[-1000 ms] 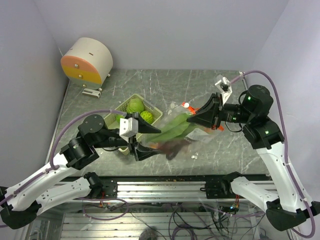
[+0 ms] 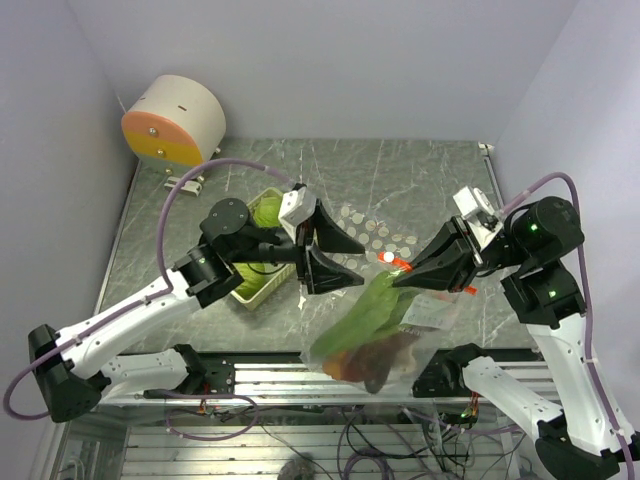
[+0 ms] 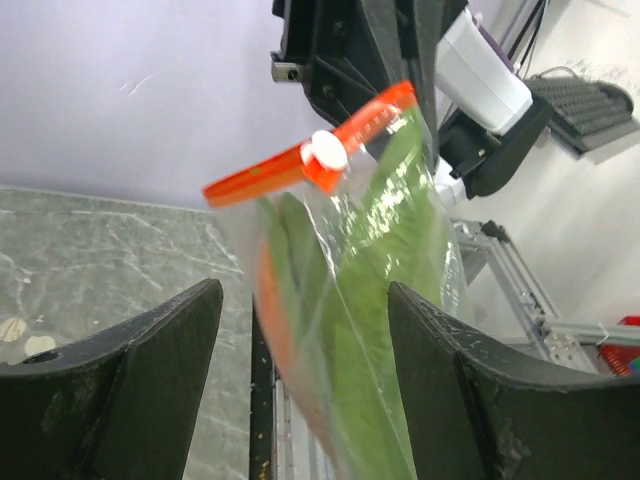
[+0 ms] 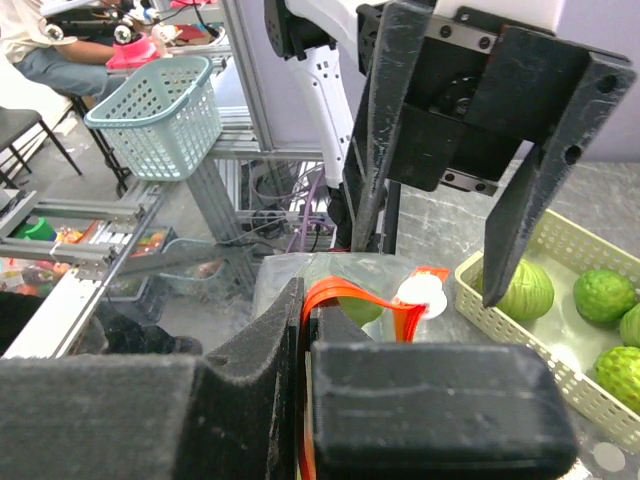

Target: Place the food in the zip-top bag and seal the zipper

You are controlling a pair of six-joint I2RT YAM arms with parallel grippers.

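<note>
A clear zip bag (image 3: pixel 370 240) with an orange zipper strip (image 3: pixel 262 176) and a white slider (image 3: pixel 326 150) hangs from my right gripper (image 2: pixel 402 276). Long green food (image 2: pixel 365 320) fills it, with something orange-brown (image 2: pixel 375 362) at its lower end. The right fingers are shut on the orange strip, which rises between the fingers in the right wrist view. My left gripper (image 2: pixel 340 262) stands apart to the left of the bag, its fingers spread and nothing between them. In the left wrist view the bag lies beyond those fingers, slider facing them.
A cream basket (image 4: pixel 560 300) with green vegetables (image 4: pixel 603 295) stands at the left, partly under the left arm. A white and orange rounded box (image 2: pixel 174 122) sits at the back left. Pale round discs lie on the table behind the bag.
The left gripper has moved right and up, off the bag's lower part. The bag now hangs further toward the front edge and right, still held by the right gripper.
</note>
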